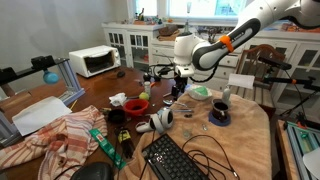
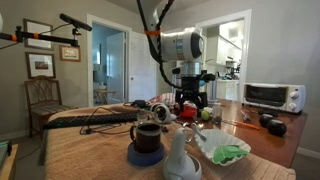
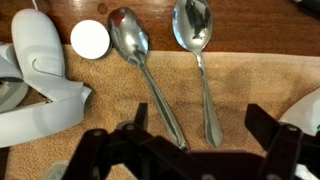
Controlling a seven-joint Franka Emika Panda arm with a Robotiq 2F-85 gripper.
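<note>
Two metal spoons lie side by side in the wrist view, the left spoon slanting and the right spoon nearly upright in the picture. Their bowls rest on the dark wood and their handles on the tan mat. My gripper stands open above them, its two black fingers far apart at the bottom of that view. Both handle ends lie in the space between the fingers, untouched as far as I can see. In exterior view 1 the gripper hangs over the middle of the table.
A white headset-like device and a round white disc lie left of the spoons. A white bowl and a dark mug stand nearby, with a black keyboard toward the front. The mat's front right is clear.
</note>
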